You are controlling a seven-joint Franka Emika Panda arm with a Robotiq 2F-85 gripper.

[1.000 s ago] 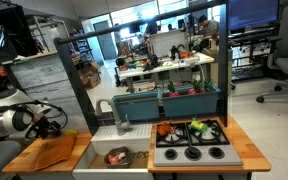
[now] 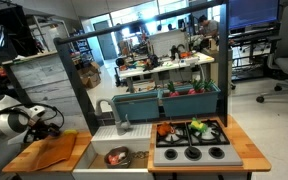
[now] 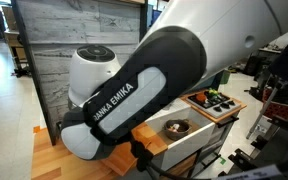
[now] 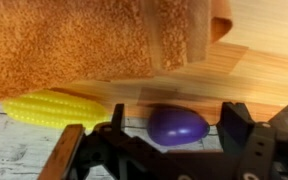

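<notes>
In the wrist view, my gripper stands open, with dark fingers (image 4: 116,122) spread wide to either side. A rounded purple vegetable, like an eggplant (image 4: 177,128), shows between them, with small gaps at its sides; the gripper body hides its near edge. To its left is a yellow corn cob (image 4: 54,110). An orange-brown towel (image 4: 74,45) lies above both. In exterior view 1 the gripper (image 2: 56,122) is low over the counter's left end, behind the towel (image 2: 50,151); its fingers are too small there to read.
A grey plank wall (image 2: 59,90) rises close behind the gripper. Right of the towel is a sink with a pot (image 2: 118,157) in it. Farther right, a stove (image 2: 195,146) carries vegetables, with a blue rack (image 2: 174,104) behind it.
In exterior view 1 the arm's white links sit slightly lower than before. The towel, sink and stove items look unmoved.
</notes>
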